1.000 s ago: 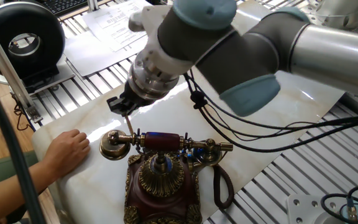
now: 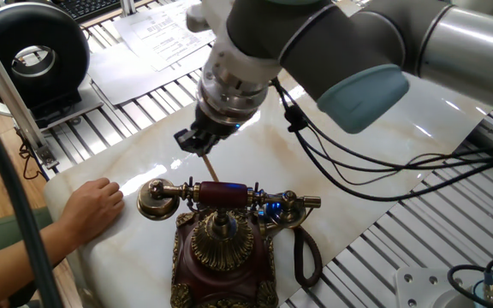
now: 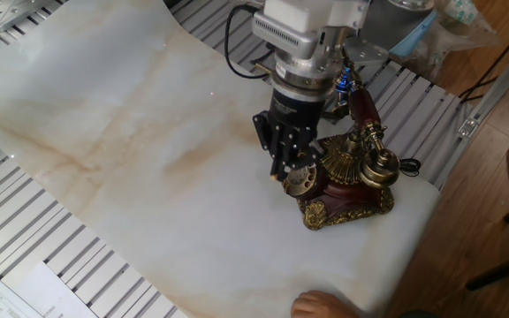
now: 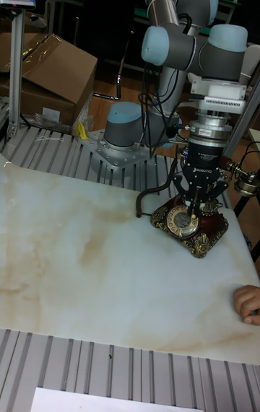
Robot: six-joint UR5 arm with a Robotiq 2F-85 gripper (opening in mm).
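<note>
An old-style telephone with a dark red and brass body [image 2: 221,244] stands on the marbled sheet. Across its top rests the handset [image 2: 222,194], in its cradle. The round dial [image 3: 302,184] faces away from exterior view 1; exterior views 2 and 3 show it. My black gripper [image 2: 200,146] is pointed down on the dial's side of the telephone, shut on a thin wooden stick [image 2: 210,162]. In exterior view 1 the handset hides the stick's lower end. The tip appears close to the dial in exterior view 2, but contact cannot be made out.
A person's hand [image 2: 97,205] rests on the sheet beside the telephone. The curled handset cord [image 2: 308,261] lies at its other side. Black cables [image 2: 349,158] hang from my arm. Most of the marbled sheet [image 3: 104,132] is bare.
In exterior view 1 my gripper and the stick have moved right, along the handset, and the wrist tilts differently. The telephone, the handset and the person's hand have stayed put.
</note>
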